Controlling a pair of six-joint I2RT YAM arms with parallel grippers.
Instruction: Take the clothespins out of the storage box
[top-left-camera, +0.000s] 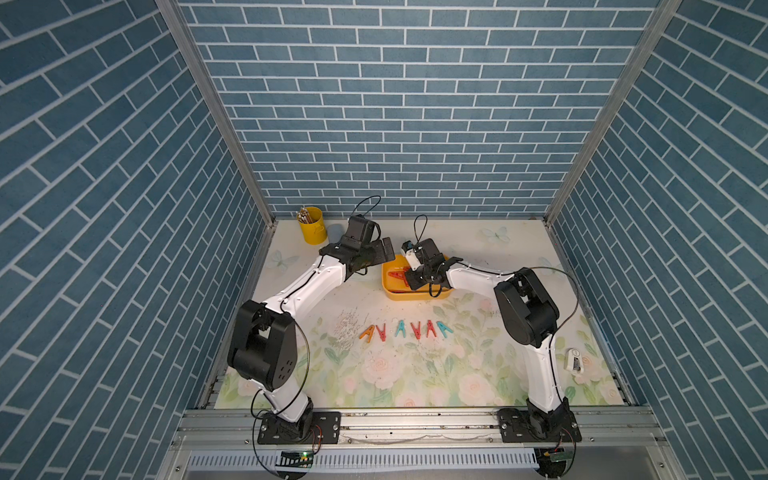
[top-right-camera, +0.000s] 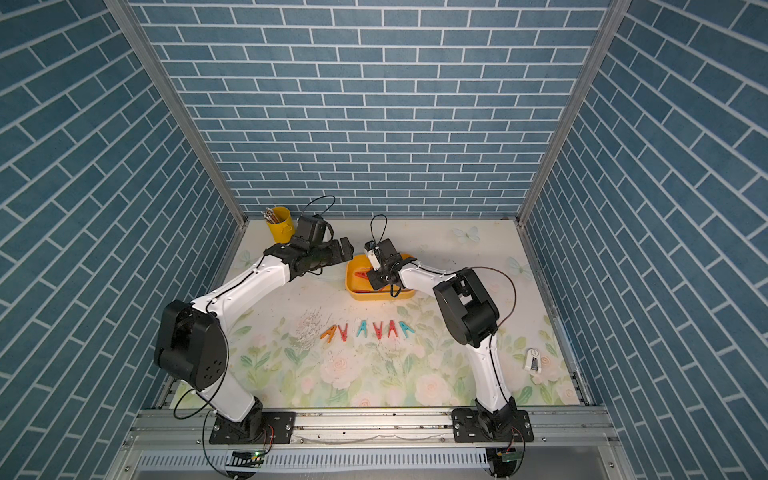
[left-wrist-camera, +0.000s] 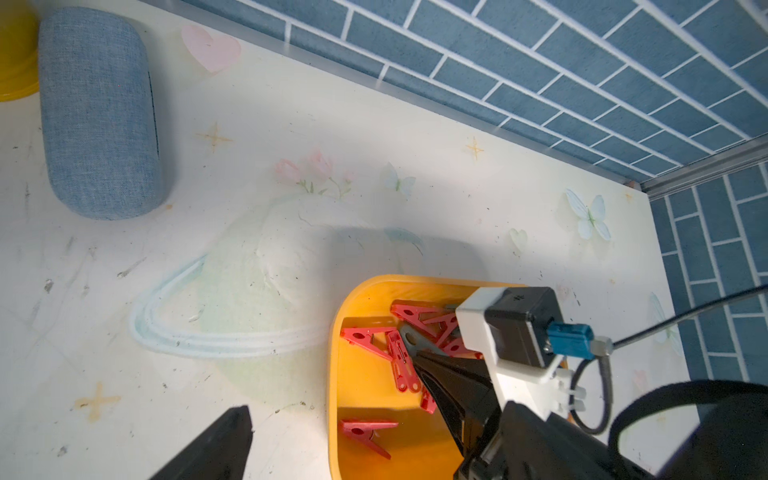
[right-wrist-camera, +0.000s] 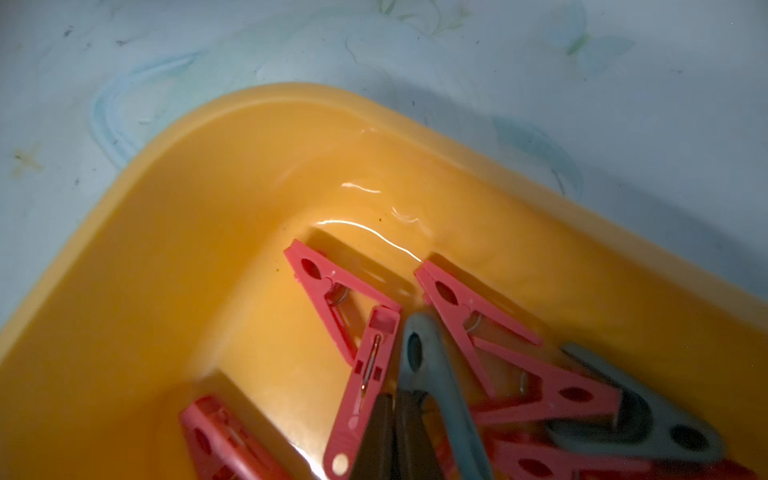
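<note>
The yellow storage box (right-wrist-camera: 240, 336) holds several red clothespins (left-wrist-camera: 365, 336) and grey-blue ones (right-wrist-camera: 656, 416). My right gripper is down inside it, shut, its tips at a grey clothespin beside a red one; whether anything thin is between them is unclear. My left gripper (top-left-camera: 382, 248) is held open above the box's back-left side, its fingers at both lower edges of the left wrist view. A row of orange, red and blue clothespins (top-right-camera: 378, 330) lies on the table in front of the box.
A yellow cup (top-left-camera: 314, 232) with sticks and a blue cloth-covered object (left-wrist-camera: 100, 112) stand at the back left. A small white item (top-right-camera: 533, 360) lies at the front right. The table right of the box's back is clear.
</note>
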